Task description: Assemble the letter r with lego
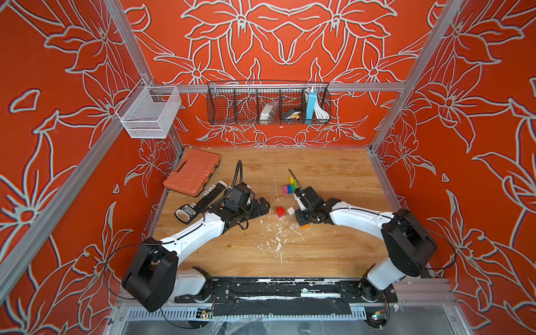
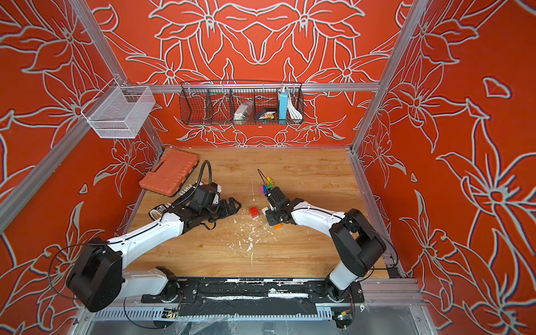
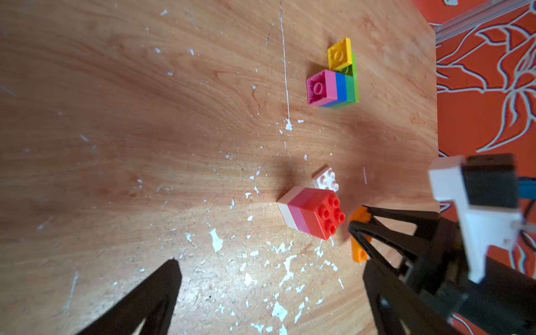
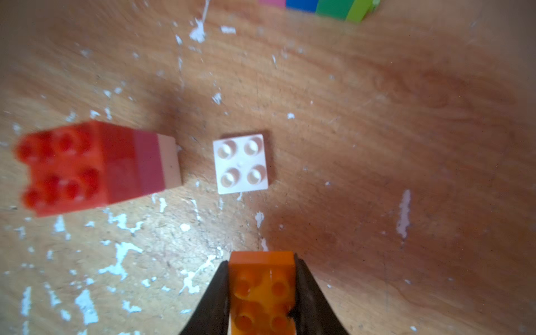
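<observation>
My right gripper is shut on an orange brick [image 4: 262, 259], its studs showing between the fingers. Left of centre in the right wrist view stands a stack [image 4: 120, 164] of red, dark pink and pale bricks, studs up. A small white brick [image 4: 241, 163] lies studs up beside it, apart from it. In the left wrist view a joined group [image 3: 337, 86] of pink, blue, green and yellow bricks rests farther back. My left gripper is open and empty, to the left of the stack.
An orange-red case [image 1: 192, 171] and a dark tool strip [image 1: 202, 205] lie at the left back. Black wire baskets [image 1: 245, 106] hang on the back wall. The front of the table [image 1: 312, 256] is clear apart from white scuffs.
</observation>
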